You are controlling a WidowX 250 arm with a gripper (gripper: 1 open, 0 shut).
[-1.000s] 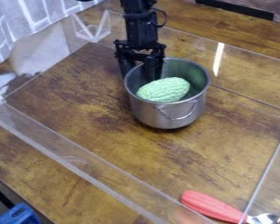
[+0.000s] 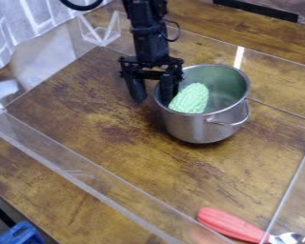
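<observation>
A steel pot (image 2: 213,124) with a side handle stands right of centre on the wooden tray floor. A pale green textured oval object (image 2: 189,98) lies inside it, toward the left. The black gripper (image 2: 152,86) is at the pot's upper left rim, with its lower part partly over the rim. Whether its fingers are open or shut, or on the rim, is not clear.
A red-handled utensil with a metal end (image 2: 234,225) lies at the lower right. A blue object (image 2: 18,235) is at the bottom left corner. Clear walls border the wooden area (image 2: 79,124), whose left part is bare.
The pot has shifted right and turned, its handle now further to the right. The green object sits further left within it and appears more upright. The gripper has moved slightly down.
</observation>
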